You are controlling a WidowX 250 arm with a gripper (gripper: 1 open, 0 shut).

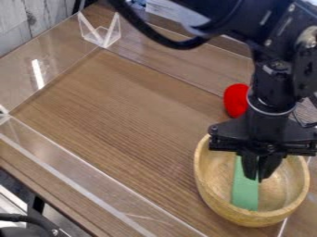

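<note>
My black gripper (258,159) hangs over a round yellowish bowl (213,193) at the lower right, its fingers reaching down into it. A pale green oblong object (244,193) lies in the bowl, partly hidden under the gripper. I cannot tell whether the fingers touch it or how far apart they stand. Behind the gripper, a red round object (234,97) sits on the wooden table (118,120), partly covered by the arm.
A small clear plastic holder (102,30) stands at the back left. The middle and left of the tabletop are otherwise bare. Cables and the table's edge show at the lower left.
</note>
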